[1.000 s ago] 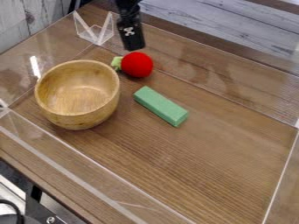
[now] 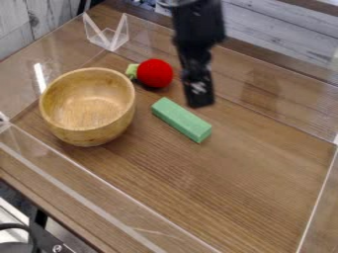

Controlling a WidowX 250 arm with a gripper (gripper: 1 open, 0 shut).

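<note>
My black gripper (image 2: 200,87) hangs open over the upper middle of the camera view, with nothing visible between its fingers. Below it lies a green block (image 2: 181,118), set diagonally. A red round object (image 2: 154,73) with a green piece at its left sits just left of the gripper. A tan wooden bowl (image 2: 87,107) is at the left.
The wooden table (image 2: 244,188) is clear at the front and right. A clear angular plastic piece (image 2: 106,30) stands at the back left. The table's left edge has cables beside it.
The gripper has moved right and down in the view, from behind the red object to over the area by the green block. The objects on the table look unmoved.
</note>
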